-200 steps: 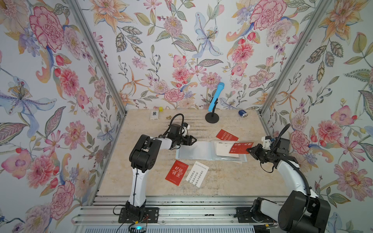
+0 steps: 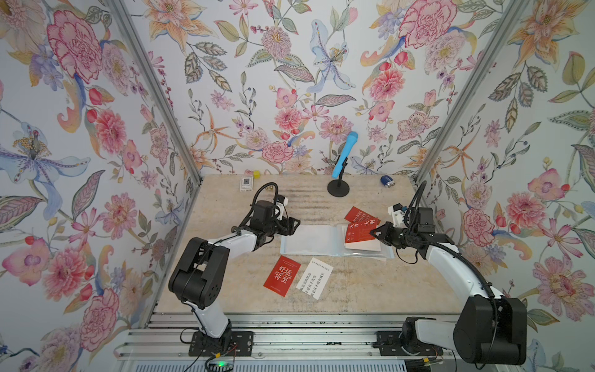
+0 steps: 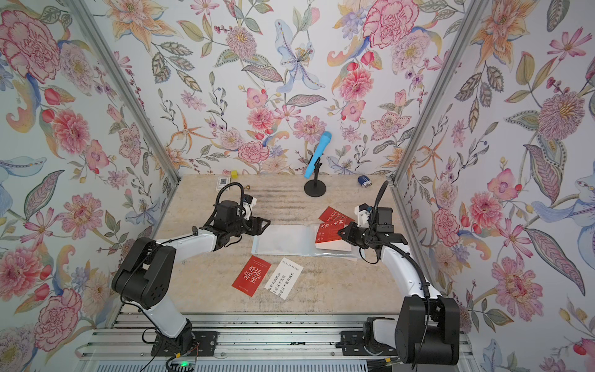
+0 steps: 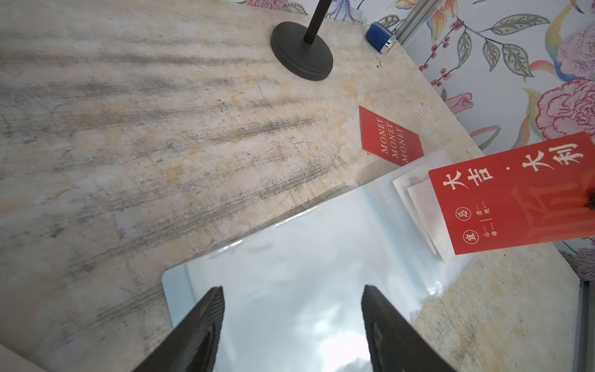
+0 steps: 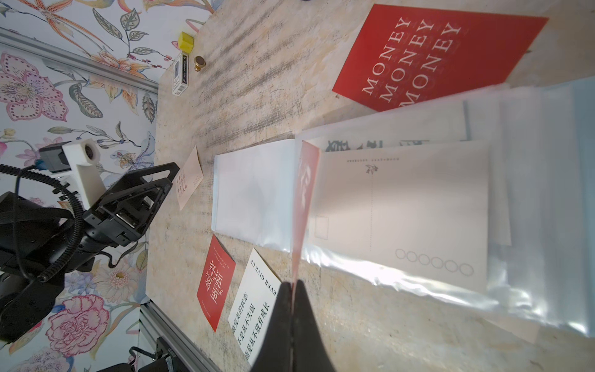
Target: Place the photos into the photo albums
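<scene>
The clear photo album lies open mid-table, pale cards inside its right sleeves. My right gripper is shut on a red card with white lettering, held over the right sleeves, edge-on in the right wrist view. My left gripper stands open with nothing between its fingers, at the album's left end. A red MONEY card lies behind the album. In front of it lie a red card and a white lettered card.
A blue object on a black stand stands at the back, with a blue can to its right. A small white box and a yellow block sit back left. The front corners are largely clear.
My right gripper has moved left with the red card, bringing it farther over the album's right sleeves. My left gripper has drawn back to the left.
</scene>
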